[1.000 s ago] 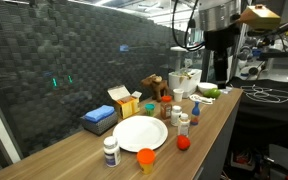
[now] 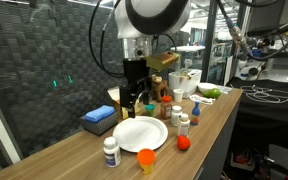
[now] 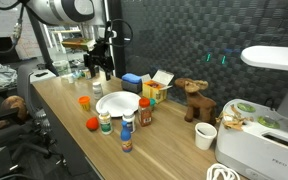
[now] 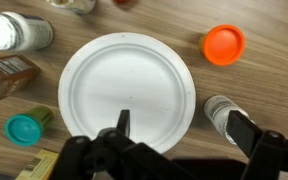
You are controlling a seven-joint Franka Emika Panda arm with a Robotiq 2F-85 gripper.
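Note:
My gripper (image 2: 136,99) is open and empty, hanging above the white plate (image 2: 142,133). From the wrist view, the round plate (image 4: 129,85) lies bare beneath the gripper, whose dark fingers reach in from the bottom. An orange cup (image 4: 223,45) stands beside the plate, as does a white bottle (image 4: 220,112). Across the plate are a brown bottle (image 4: 14,75) with a red lid, a white-lidded jar (image 4: 29,33) and a teal-lidded jar (image 4: 27,127). Close to the counter's front edge sits a red ball (image 2: 183,143).
A dark box with blue cloth (image 2: 100,114) on top and an open yellow carton (image 3: 159,84) line the back wall. A blue bottle (image 3: 126,139), a brown toy animal (image 3: 199,100) and a white mug (image 3: 205,134) stand farther along. Bare wood (image 2: 69,160) shows at the counter's near-left end.
My gripper has swung leftward in exterior view 1, from the right side of the counter to above the plate, and is lower. The objects on the counter have stayed put.

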